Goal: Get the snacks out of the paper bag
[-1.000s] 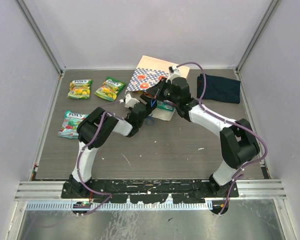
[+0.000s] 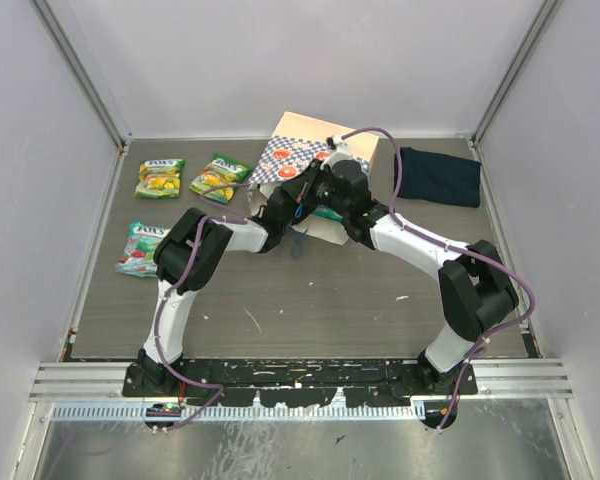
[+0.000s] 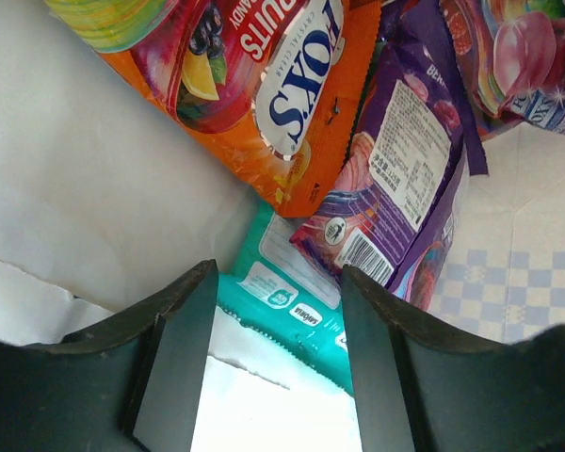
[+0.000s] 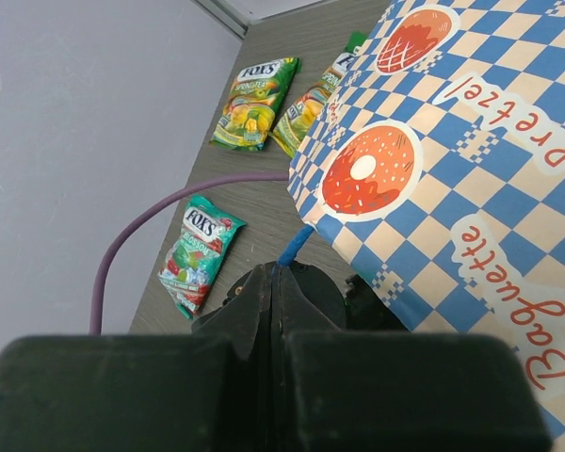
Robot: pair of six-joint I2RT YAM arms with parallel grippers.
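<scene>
The checkered paper bag [image 2: 285,155] lies at back centre, my right gripper shut at its edge by the blue handle [image 4: 292,247]; what it grips is hard to see. My left gripper is inside the bag, fingers apart, over a teal packet [image 3: 287,259]. An orange Fox's packet [image 3: 254,85], a purple packet [image 3: 405,160] and another packet [image 3: 513,52] lie inside. Three packets lie outside on the left: yellow-green [image 2: 159,178], another [image 2: 218,178] and green [image 2: 140,250].
A dark folded cloth [image 2: 438,178] lies at back right. The front of the table [image 2: 280,310] is clear. White walls enclose the sides and back.
My left arm has moved slightly toward the back, further into the bag's mouth. The right arm has shifted very little.
</scene>
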